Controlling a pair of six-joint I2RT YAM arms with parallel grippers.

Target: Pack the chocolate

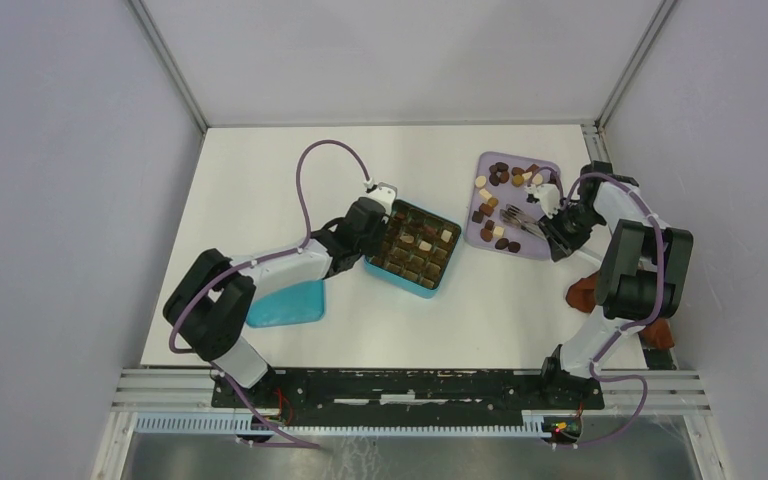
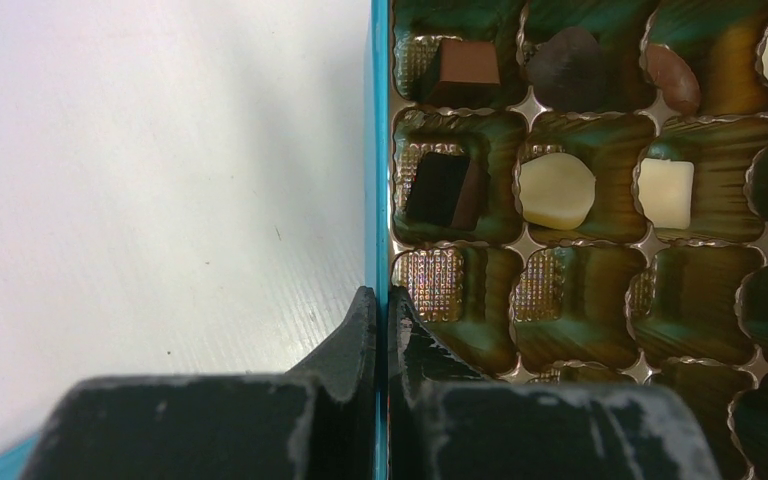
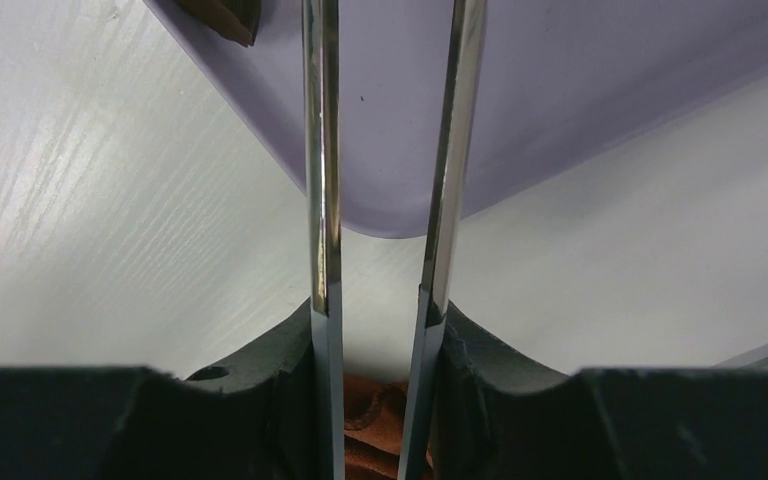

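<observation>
My left gripper is shut on the side wall of the blue chocolate box (image 1: 413,285). Inside the box, the brown divided insert (image 2: 525,240) carries dark, milk and white chocolates in several compartments, while nearer ones are empty. My right gripper has its fingers closed against both arms of metal tongs (image 3: 322,200), whose arms stand apart. Over the lilac tray (image 1: 473,232), the tongs reach toward the tray's middle; their tips lie outside the right wrist view. Loose chocolates (image 1: 486,211) lie about the tray, and I cannot tell whether the tongs touch any.
A blue lid (image 1: 287,305) lies on the table, partly under my left arm. Brown cloth (image 1: 582,293) is bunched by the right arm. Bare white table (image 1: 490,320) lies between the box and the cloth.
</observation>
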